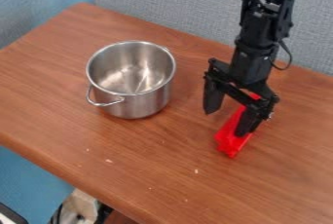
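A red elongated object (233, 139) lies on the wooden table right of a steel pot (130, 82). My black gripper (228, 113) is low over the red object, its right finger down at that object and the left one out to its left. The fingers look spread apart, though whether the red object is held is unclear. The gripper hides part of the red object.
Bare table (130, 169) spreads in front and left of the pot. Padded grey and blue walls stand behind. The table's front-left edge drops to a blue surface.
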